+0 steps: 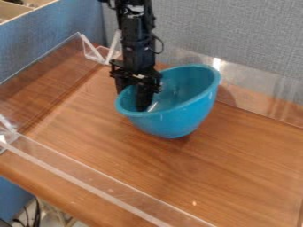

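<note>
A blue bowl (178, 115) sits on the wooden table (142, 168), tilted so its opening faces up and toward the left. The black gripper (144, 96) reaches down over the bowl's left rim, its lower end partly inside the bowl. Whether its fingers are open or closed on the rim cannot be made out.
A clear acrylic wall (254, 93) runs along the back, and another strip along the front edge. The blue bin wall (35, 40) stands at back left. The table's left and front-right areas are clear.
</note>
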